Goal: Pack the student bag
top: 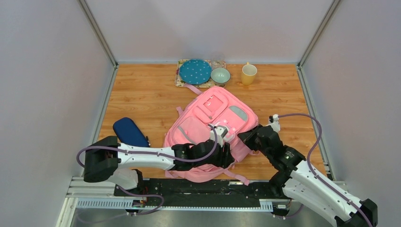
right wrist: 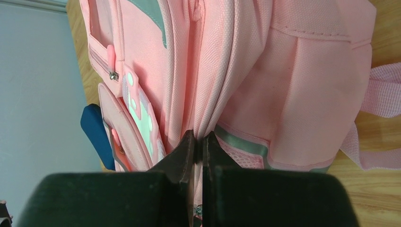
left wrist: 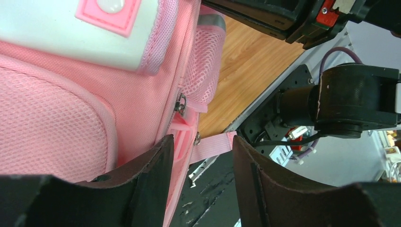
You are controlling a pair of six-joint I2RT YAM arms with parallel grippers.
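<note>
The pink backpack [top: 215, 109] lies flat in the table's middle, its straps spread out. My right gripper [top: 241, 137] is shut on the bag's edge fabric at its right side; in the right wrist view the fingers [right wrist: 182, 156] pinch the piped seam by a zip. My left gripper hangs over the bag's lower right part, open, with a zipper pull [left wrist: 181, 105] and pink fabric just beyond its fingertips.
A dark blue case [top: 130, 132] lies at left. At the back stand a blue dotted plate [top: 195, 71], a green bowl [top: 220, 75], a glass and a yellow mug [top: 248, 75]. Bare wood shows around the bag.
</note>
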